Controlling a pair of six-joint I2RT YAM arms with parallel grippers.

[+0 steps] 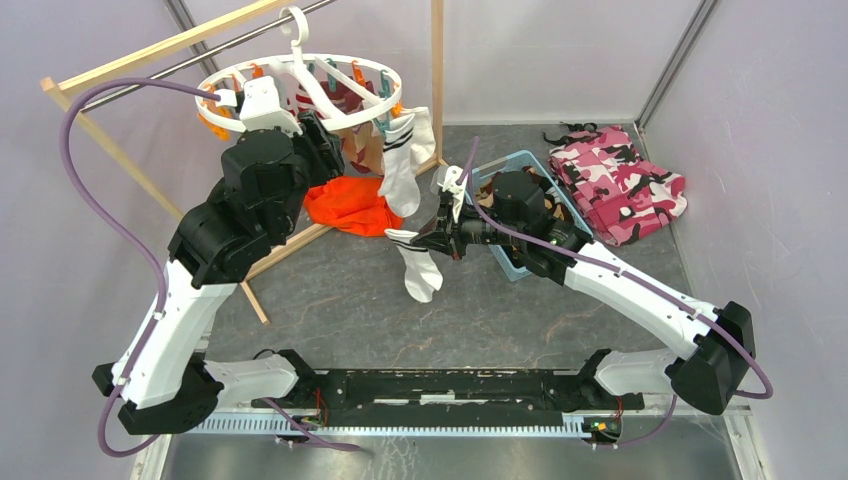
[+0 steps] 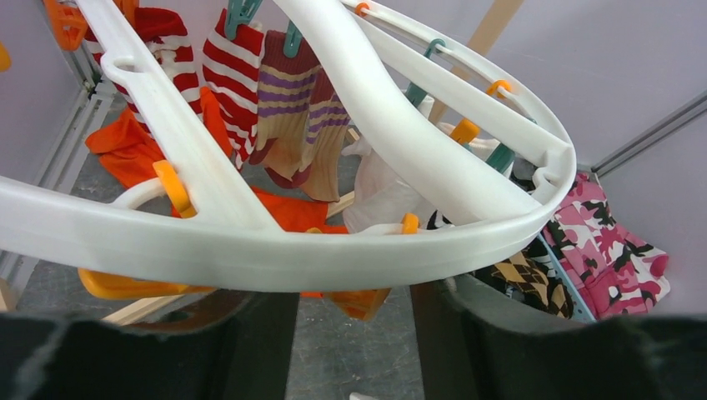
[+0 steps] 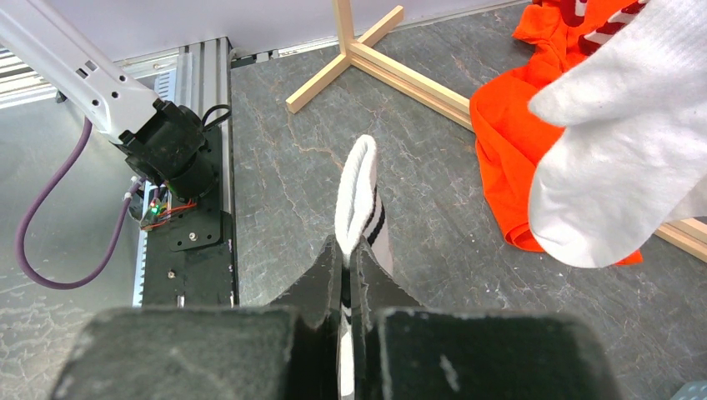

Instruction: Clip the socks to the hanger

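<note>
The round white hanger [image 1: 350, 118] hangs from the rack, holding striped socks [image 2: 233, 83] and white socks [image 1: 398, 160] on coloured clips. My left gripper is at the hanger's front rim, fingers apart, with an orange clip [image 2: 358, 302] in the gap beneath the rim; whether they touch it I cannot tell. My right gripper is shut on a white sock with dark stripes [image 3: 357, 192], which hangs from its fingertips below and right of the hanger.
A blue bin [image 1: 515, 265] with dark items stands behind the right arm, beside a pink camouflage bag [image 1: 610, 180]. Orange cloth [image 1: 350, 205] lies on the floor under the hanger, by the wooden rack legs [image 3: 400, 75]. The front middle floor is clear.
</note>
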